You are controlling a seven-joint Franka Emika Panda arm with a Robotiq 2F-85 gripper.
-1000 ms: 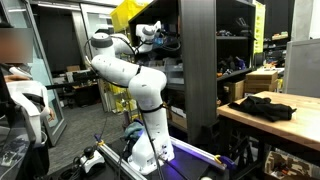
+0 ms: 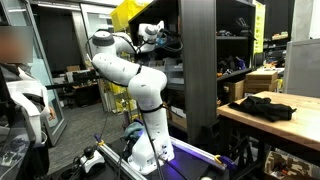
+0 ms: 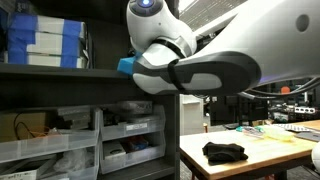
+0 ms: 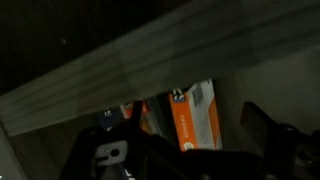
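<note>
My gripper stands open in the wrist view, its dark fingers apart at the lower left and right. Between and beyond them, an orange-and-white box (image 4: 195,116) shows in a dark space, and I see no contact with it. A second orange-labelled item (image 4: 128,110) lies to its left, partly in shadow. In exterior view 1 the white arm (image 2: 150,88) reaches up to the upper part of the tall shelf, where the gripper's fingers are too small and dark to make out. Only the big white arm links (image 3: 210,65) show in exterior view 2.
A broad grey board (image 4: 150,62) crosses the wrist view close above the boxes. The dark shelf upright (image 2: 201,75) rises beside the arm. Right of it, a wooden table (image 2: 290,119) carries a black cloth (image 2: 262,108). Clear bins (image 3: 132,128) fill the lower shelves.
</note>
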